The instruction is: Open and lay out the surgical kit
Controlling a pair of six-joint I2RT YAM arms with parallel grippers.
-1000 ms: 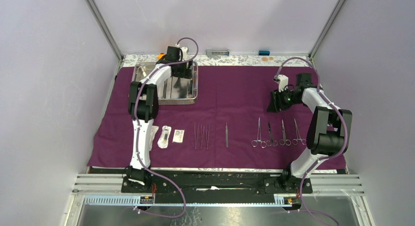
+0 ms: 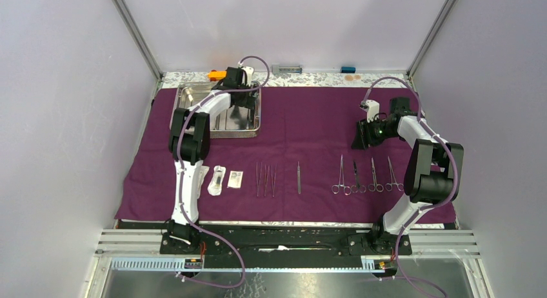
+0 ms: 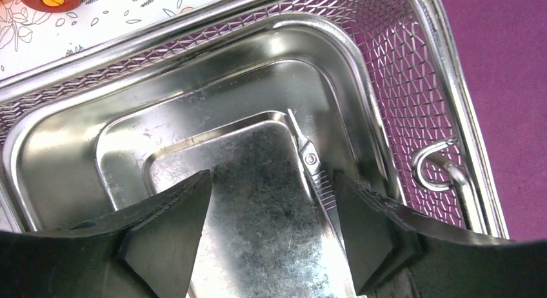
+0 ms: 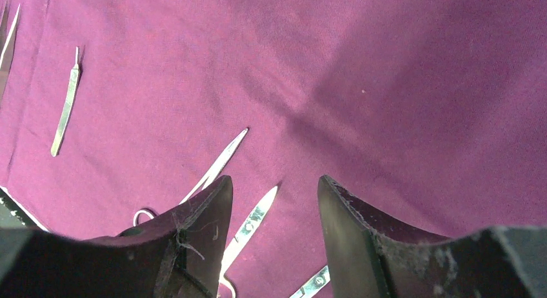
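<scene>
In the left wrist view, a slim metal instrument [image 3: 311, 159] with a pivot screw and ridged shank lies along the right side of the steel tray [image 3: 164, 120]. Over it my left gripper stands open; its right finger [image 3: 367, 214] covers part of the instrument, and I cannot tell whether they touch. On the purple cloth, several scissor-like tools [image 2: 342, 175], a scalpel handle [image 2: 298, 177], tweezers [image 2: 266, 180] and small packets [image 2: 217, 180] lie in a row. My right gripper hangs open above the cloth behind the scissors [image 4: 255, 220], nothing between its fingers.
The tray's mesh wall [image 3: 413, 98] and a hooked handle [image 3: 438, 166] rise right of the left gripper. An orange object [image 2: 217, 75] sits behind the tray. The cloth's middle [image 2: 316, 117] is bare.
My left gripper has shifted slightly right and toward the front over the tray. The right arm and the laid-out tools look unchanged.
</scene>
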